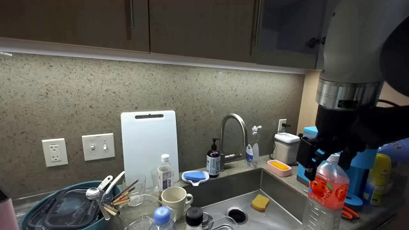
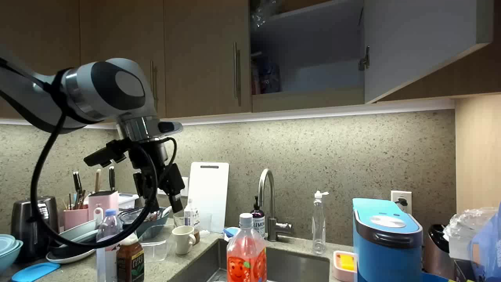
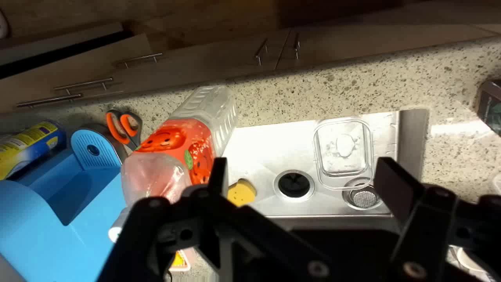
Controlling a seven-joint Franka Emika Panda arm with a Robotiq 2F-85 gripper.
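Observation:
My gripper is open above the sink (image 3: 253, 136), with its fingers (image 3: 219, 176) wide apart and nothing held between them. A clear plastic bottle with a red cartoon label (image 3: 185, 141) stands at the sink's front edge, outside the left finger in the wrist view. In exterior view 1 the bottle (image 1: 328, 187) overlaps my gripper (image 1: 326, 155). Exterior view 2 shows the gripper (image 2: 158, 192) well left of the bottle (image 2: 246, 263). Below the gap between the fingers, a clear rectangular container (image 3: 345, 155) lies in the sink, near the drain (image 3: 294, 184).
A yellow sponge (image 3: 242, 192) rests in the sink. Behind it rises the faucet (image 1: 234, 122). A blue appliance (image 2: 387, 239) stands to the right; bottles, a mug (image 1: 176, 200) and a dish rack (image 1: 65, 205) crowd the left. An upper cabinet door (image 2: 422, 42) hangs open.

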